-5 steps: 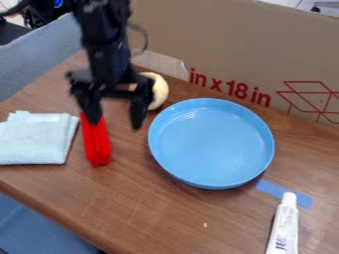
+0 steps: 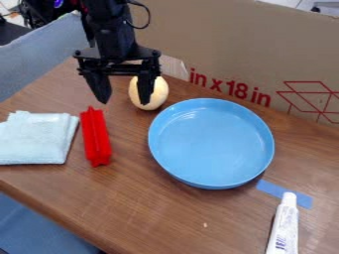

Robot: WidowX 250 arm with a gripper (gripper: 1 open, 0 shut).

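My black gripper (image 2: 123, 83) hangs open above the back left of the wooden table, with its fingers apart over the area between a red elongated object (image 2: 95, 139) and a pale yellow round object (image 2: 155, 94), which is partly behind it. The red object lies beside a folded light blue cloth (image 2: 34, 139). A blue plate (image 2: 211, 143) lies at the centre right.
A white tube (image 2: 283, 227) lies at the front right near a strip of blue tape (image 2: 294, 195). A cardboard panel (image 2: 252, 55) stands along the back. The front middle of the table (image 2: 153, 218) is clear.
My gripper has moved up and back, away from above the red object. The objects on the table look unchanged.
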